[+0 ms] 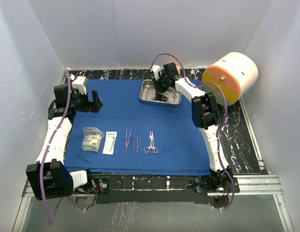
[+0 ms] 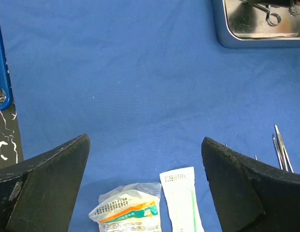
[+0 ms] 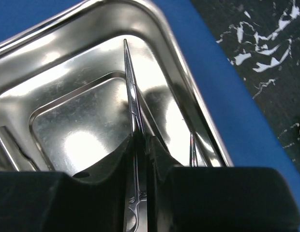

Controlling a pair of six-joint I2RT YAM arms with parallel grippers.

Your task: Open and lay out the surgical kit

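Note:
My right gripper is down in the steel tray [image 3: 188,87]. Its fingers are close together around the shank of a slim ring-handled instrument [image 3: 133,92] that points to the far corner. Whether they press on it I cannot tell. More instruments [image 1: 174,95] lie in the tray, partly hidden by the arm. On the blue cloth [image 1: 118,101] a pair of scissors [image 1: 151,147], several slender tweezer-like tools [image 1: 127,140], a white packet [image 1: 110,143] and a clear bag of packs [image 1: 92,139] lie in a row. My left gripper [image 1: 95,102] hangs open and empty over the cloth's left side.
A white drum with an orange rim [image 1: 225,75] stands right of the tray, behind the right arm. The cloth between the tray and the row of tools is clear. Walls [image 1: 24,72] close in the sides and back.

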